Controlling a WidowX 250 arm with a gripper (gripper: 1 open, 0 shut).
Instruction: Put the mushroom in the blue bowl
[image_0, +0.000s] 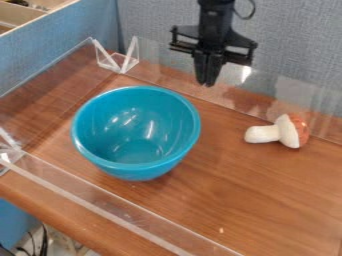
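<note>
A toy mushroom (278, 132) with a white stem and an orange-red cap lies on its side on the wooden table at the right. The blue bowl (136, 168), round and turquoise, stands upright left of centre; its visible inside is empty. My black gripper (207, 80) hangs at the top middle, behind the bowl and up to the left of the mushroom, apart from both. Its fingers point down and look close together from this angle, so their opening is unclear.
Clear low walls (301, 95) edge the table at the back and front left. A clear bracket (118, 56) stands at the back left corner. Bare wood (254, 200) fills the front right.
</note>
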